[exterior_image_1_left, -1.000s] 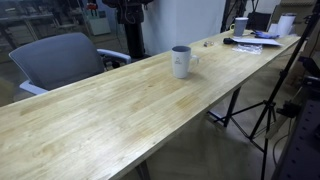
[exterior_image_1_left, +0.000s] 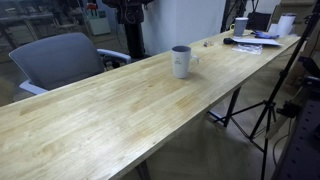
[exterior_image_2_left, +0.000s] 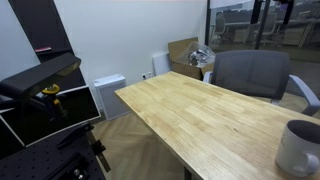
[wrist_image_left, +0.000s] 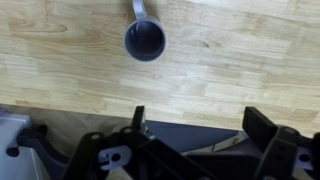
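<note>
A light grey mug (exterior_image_1_left: 181, 62) stands upright on the wooden table (exterior_image_1_left: 110, 105), with its handle pointing to the right in exterior view 1. At the right edge of exterior view 2 the same mug (exterior_image_2_left: 298, 148) shows in part. Seen from above in the wrist view, the mug (wrist_image_left: 145, 40) has a dark inside and sits near the top. My gripper is open, its dark fingers (wrist_image_left: 262, 128) wide apart at the bottom of that view. Nothing lies between them, and the mug is clear of them. Neither exterior view shows the fingers clearly.
A grey office chair (exterior_image_1_left: 62, 70) stands against the table's far side. Papers (exterior_image_1_left: 250, 40) and another mug (exterior_image_1_left: 240, 26) are at the far end. A tripod (exterior_image_1_left: 268, 105) stands beside the table. Most of the tabletop is bare.
</note>
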